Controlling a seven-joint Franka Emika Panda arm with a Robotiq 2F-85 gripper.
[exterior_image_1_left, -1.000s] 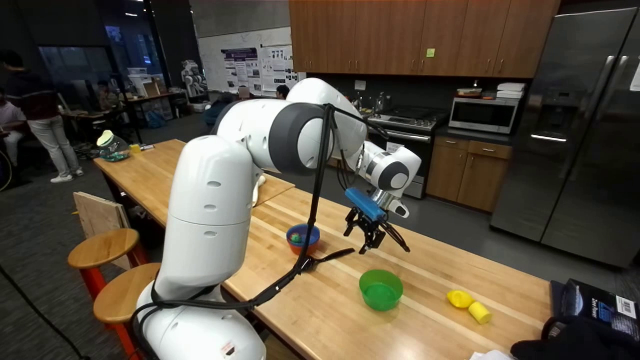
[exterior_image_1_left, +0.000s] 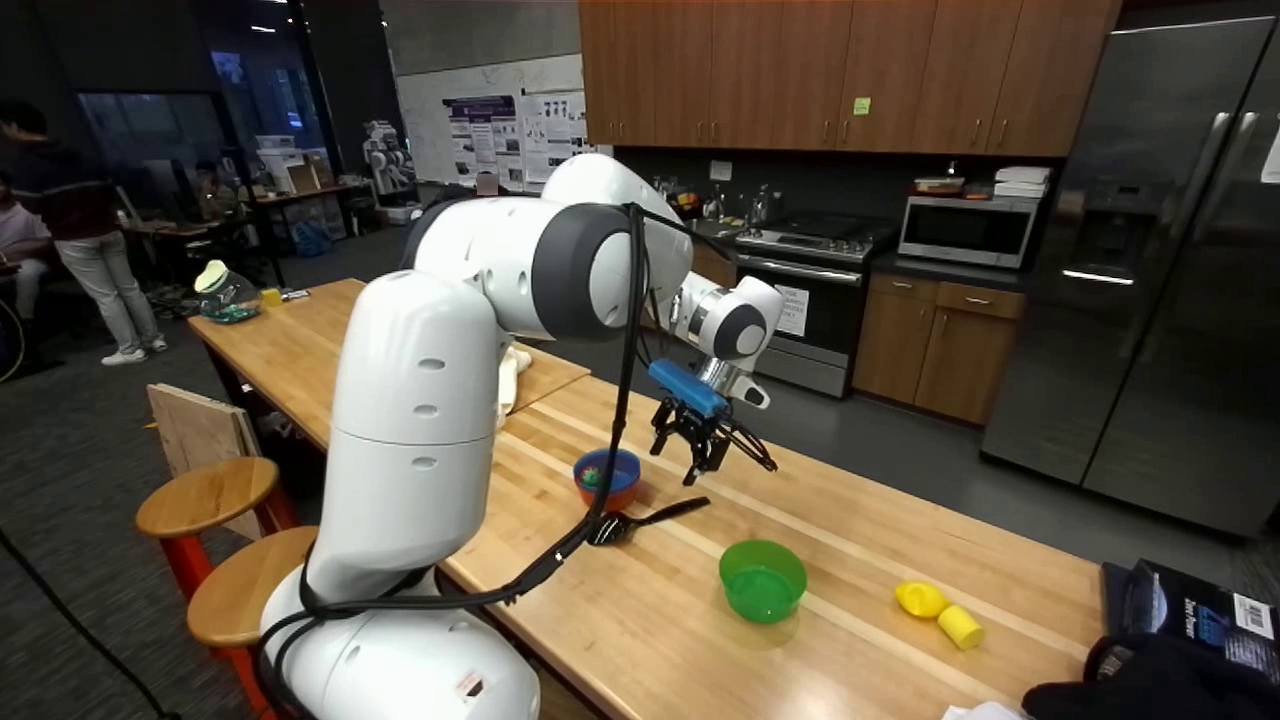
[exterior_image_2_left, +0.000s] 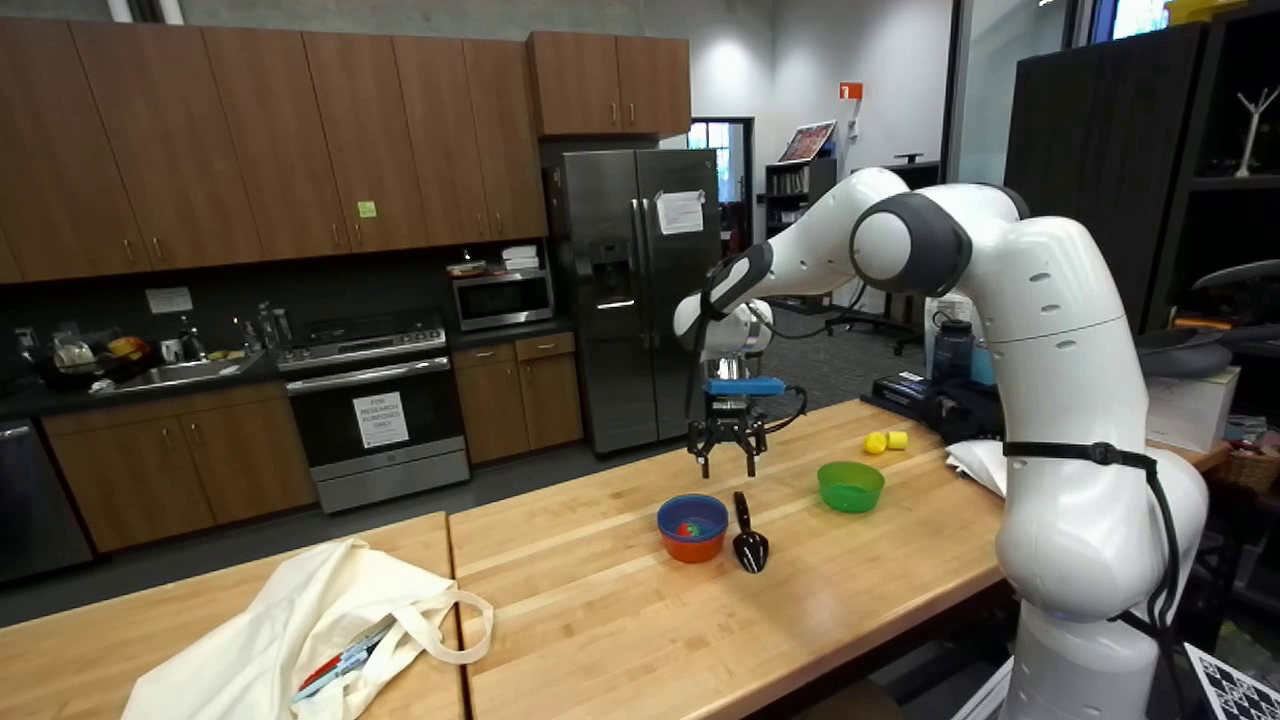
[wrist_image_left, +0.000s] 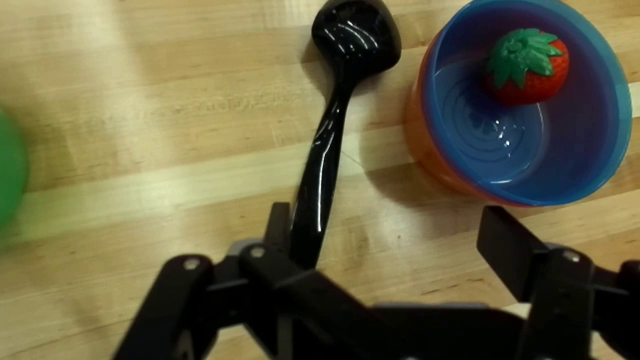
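Open and empty, my gripper hangs above the wooden table, pointing down. In the wrist view a black spoon (wrist_image_left: 327, 150) lies on the wood, its handle end partly covered by my left finger. To its right is a blue bowl (wrist_image_left: 474, 144) set in an orange one (wrist_image_left: 423, 144), with a toy strawberry (wrist_image_left: 531, 69) inside. A green bowl (exterior_image_1_left: 763, 581) stands on the spoon's other side. Farther along lie a yellow lemon-like piece (exterior_image_1_left: 921, 599) and a yellow cylinder (exterior_image_1_left: 961, 626). In exterior view 2 my gripper (exterior_image_2_left: 727, 462) is behind the nested bowls and spoon.
A cream cloth bag (exterior_image_2_left: 300, 636) lies on the adjoining table. A dark box (exterior_image_1_left: 1200, 618) and black cloth (exterior_image_1_left: 1152, 684) occupy the far right end. The tabletop between the green bowl and the yellow pieces is clear.
My gripper has moved left and away from the camera in exterior view 1, from near the green bowl toward the nested bowls. The objects on the table have stayed put.
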